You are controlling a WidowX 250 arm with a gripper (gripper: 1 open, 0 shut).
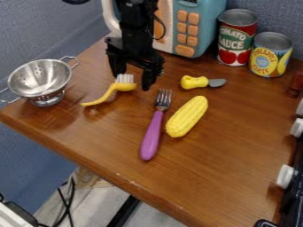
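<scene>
My black gripper (133, 73) is lowered over a yellow brush (104, 96) with white bristles, its fingers around the upper end of the brush; whether they touch it or hold it I cannot tell. A purple-handled fork (151, 135) lies right of the brush, with a yellow corn cob (186, 117) beside it. A small yellow-handled tool (196, 82) lies above the corn.
A steel colander (38, 78) sits at the left edge. A toy microwave (187, 31) and two cans (236, 40) stand at the back. Black appliances line the right edge. The front of the wooden table (201, 182) is clear.
</scene>
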